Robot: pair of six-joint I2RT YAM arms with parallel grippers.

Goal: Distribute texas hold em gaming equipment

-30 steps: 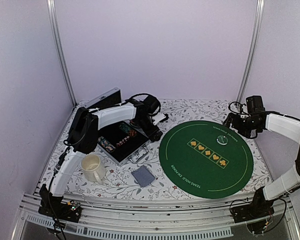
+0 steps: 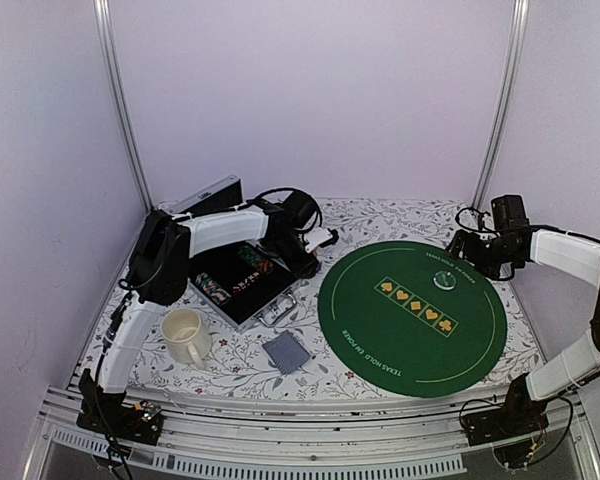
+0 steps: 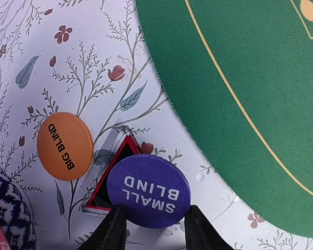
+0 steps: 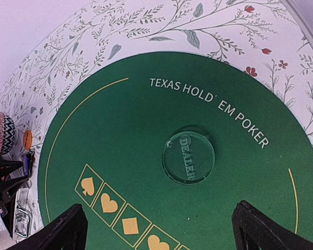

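Observation:
In the left wrist view a purple SMALL BLIND disc (image 3: pixel 148 190) sits over a clear box with a red-edged black panel (image 3: pixel 105 194). My left gripper has a fingertip near each side of this disc; whether they grip it cannot be told. An orange BIG BLIND disc (image 3: pixel 65 146) lies on the cloth beside the box. On the green poker mat (image 2: pixel 370 350) rests the clear DEALER disc (image 4: pixel 188 158). Above the mat's far right side, my right gripper is open and empty.
An open case with chips (image 2: pixel 242 283) lies under the left arm. Left front stands a cream mug (image 2: pixel 186 337); a blue-grey cloth square (image 2: pixel 286 352) lies between it and the mat. A patterned round item (image 4: pixel 4 134) is near the left gripper. Most of the mat is clear.
The left arm has shifted very slightly. My right gripper has lowered a little over the last second. The mat, dealer disc, mug and case stay where they were.

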